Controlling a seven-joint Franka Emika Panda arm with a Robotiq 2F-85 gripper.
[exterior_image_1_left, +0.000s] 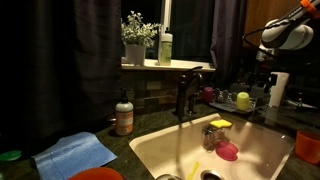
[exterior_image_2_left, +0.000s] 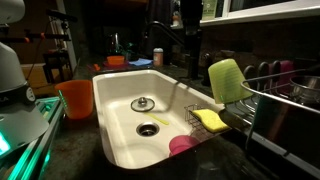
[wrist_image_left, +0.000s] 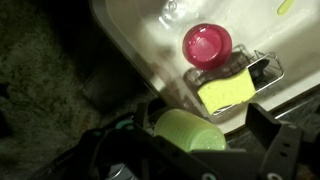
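In the wrist view my gripper stands open, its dark fingers spread wide. A green cup shows low in the gap between them, partly covered by the gripper's body; whether the fingers reach down beside it I cannot tell. The same cup stands tilted in the dish rack at the right of exterior view 2, and appears small by the rack in exterior view 1. From there, the white arm comes in from the upper right.
A white sink holds a pink bowl. At its rim, a yellow sponge sits in a wire caddy. The black faucet rises behind the sink. An orange container stands on the counter; a blue cloth lies farther off.
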